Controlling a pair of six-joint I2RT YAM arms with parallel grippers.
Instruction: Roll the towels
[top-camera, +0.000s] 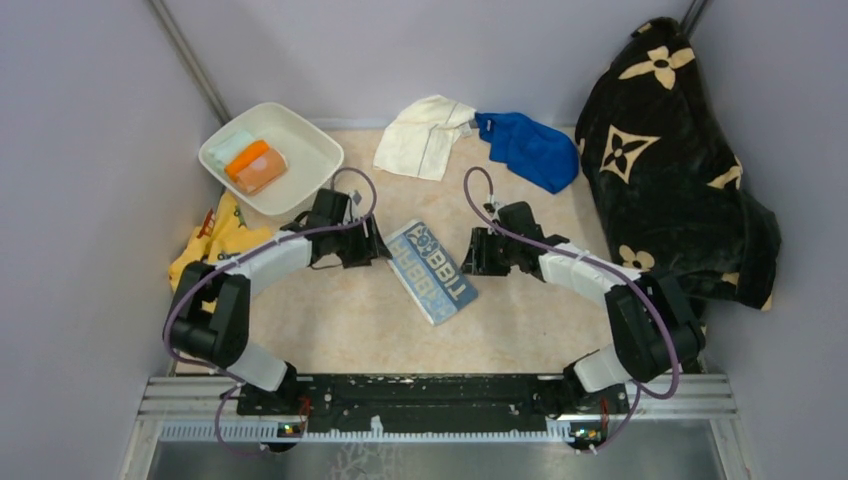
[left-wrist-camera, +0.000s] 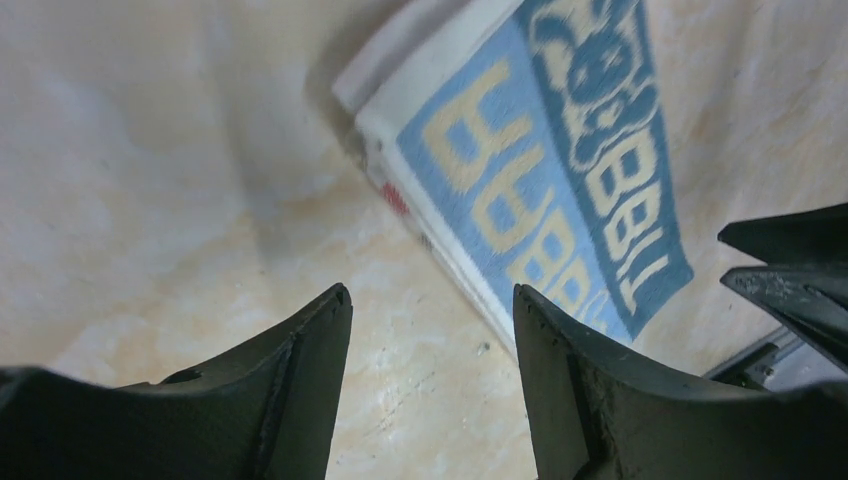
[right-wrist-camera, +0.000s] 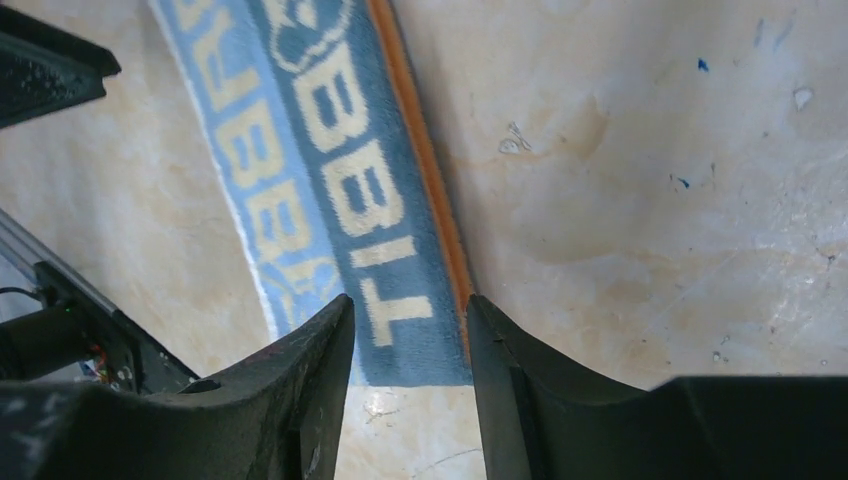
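A blue towel with pale lettering (top-camera: 430, 272) lies folded into a long strip, slanting across the middle of the table. Its pale folded edge and corner (left-wrist-camera: 420, 95) show in the left wrist view, and an orange-brown edge runs along one side in the right wrist view. My left gripper (top-camera: 384, 258) stands beside the towel's upper left end, its fingers (left-wrist-camera: 315, 350) apart with nothing between them. On the other side, my right gripper (top-camera: 468, 270) is open close to the towel's right edge; its fingers (right-wrist-camera: 325, 345) hold nothing.
A white bin (top-camera: 318, 150) with rolled towels stands at the back left. Cream (top-camera: 420, 140) and blue cloths (top-camera: 530, 150) lie at the back. Yellow cloth (top-camera: 225, 235) rests on the left, a dark blanket (top-camera: 665, 170) on the right. Table front is clear.
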